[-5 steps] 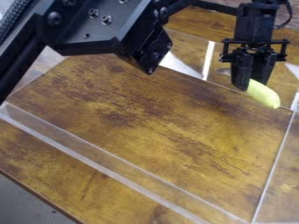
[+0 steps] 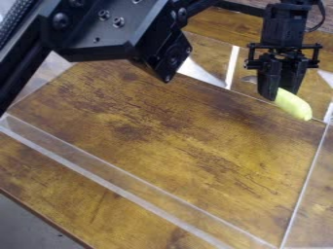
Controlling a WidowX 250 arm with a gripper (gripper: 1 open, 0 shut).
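Observation:
At the upper right of the camera view, my black gripper (image 2: 278,80) points down over the wooden table with its fingers shut on a pale yellow-green elongated object (image 2: 294,105). The object lies slanted at the far right of the wooden table, its far end hidden by the fingers.
The wooden table is bare across the middle, bordered by clear strips (image 2: 104,180). A large black arm part (image 2: 117,34) crosses the upper left, hiding what is behind it. Small white pieces show on the wooden table near the top.

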